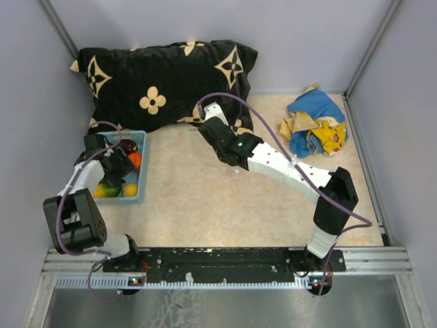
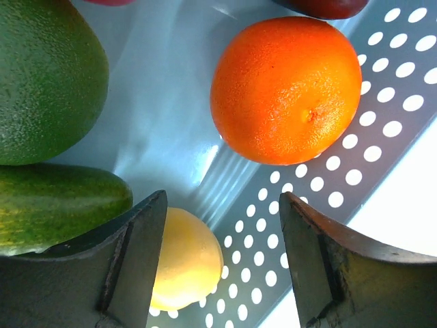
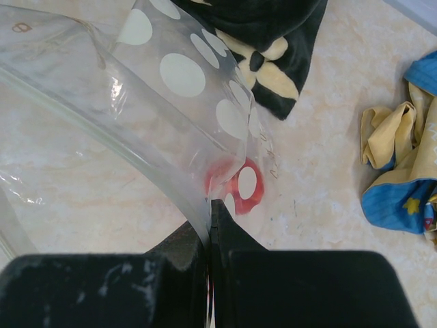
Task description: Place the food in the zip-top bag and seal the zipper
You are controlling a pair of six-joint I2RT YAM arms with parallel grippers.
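Observation:
A blue basket [image 1: 141, 188] at the left holds the food, with my left gripper over it, open and empty. The left wrist view shows an orange [image 2: 285, 89], a yellow fruit [image 2: 186, 258] between and below the fingers, a cucumber [image 2: 58, 205], a green round fruit [image 2: 48, 82] and a dark red item [image 2: 328, 7]. My right gripper is shut on the edge of the clear zip bag [image 3: 136, 116], which has white dots and stands partly open over the table.
A black patterned pillow [image 1: 153, 82] lies along the back. A yellow and blue cloth [image 1: 314, 123] sits at the back right. The table [image 1: 191, 205] between basket and bag is clear.

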